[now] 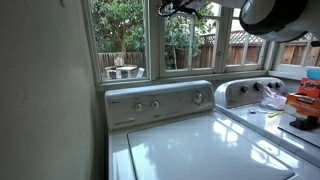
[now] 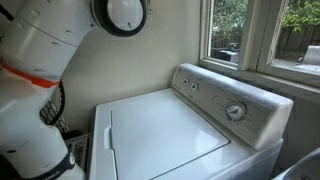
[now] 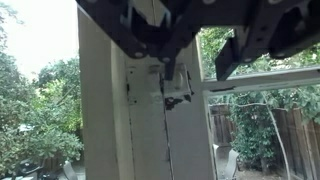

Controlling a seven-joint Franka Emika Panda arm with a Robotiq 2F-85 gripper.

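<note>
My gripper shows as dark fingers across the top of the wrist view, with a gap between them and nothing seen held in it. Beyond the fingers, a worn metal latch (image 3: 178, 86) sits on the white window frame (image 3: 142, 120). I cannot tell whether the fingers touch the latch. In exterior view 1 the dark gripper end (image 1: 176, 7) is at the top edge, partly cut off, in front of the windows. Exterior view 2 shows the white arm (image 2: 45, 50), but not the fingertips.
A white washer (image 1: 200, 150) stands below the windows, its lid down and clear. To its right is a second machine (image 1: 245, 93) with an orange box (image 1: 304, 101) and small items on top. A bare wall (image 1: 50, 90) bounds the left side.
</note>
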